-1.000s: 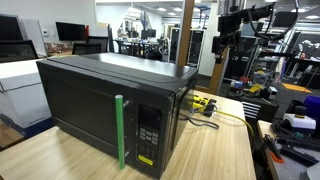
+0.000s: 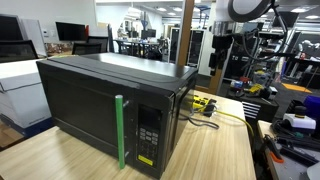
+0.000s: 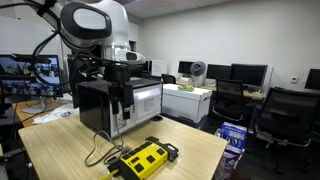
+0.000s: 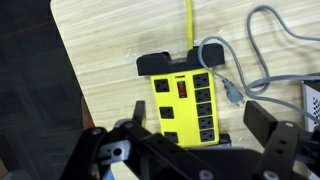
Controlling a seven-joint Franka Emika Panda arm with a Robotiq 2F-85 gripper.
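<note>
Below the open gripper lies a yellow and black power strip (image 4: 184, 102), its several outlets and a red switch facing up. Nothing is between the fingers, which stand wide apart on either side of the strip in the wrist view. A grey cord crosses the strip's upper right corner and ends in a plug (image 4: 234, 93) resting close to its right side. From exterior view 2, the gripper (image 3: 107, 98) hangs above the table, with the strip (image 3: 146, 160) on the tabletop in front of it.
A black microwave (image 2: 115, 105) with a green strip on its handle fills much of the table. The strip's yellow cable (image 2: 235, 118) runs toward the table's edge. Bare wood (image 3: 195, 143) lies to the right of the strip in exterior view 2.
The arm has shifted a little in exterior view 1, its white links now sitting slightly differently above the table's far end. The microwave and power strip look unmoved.
</note>
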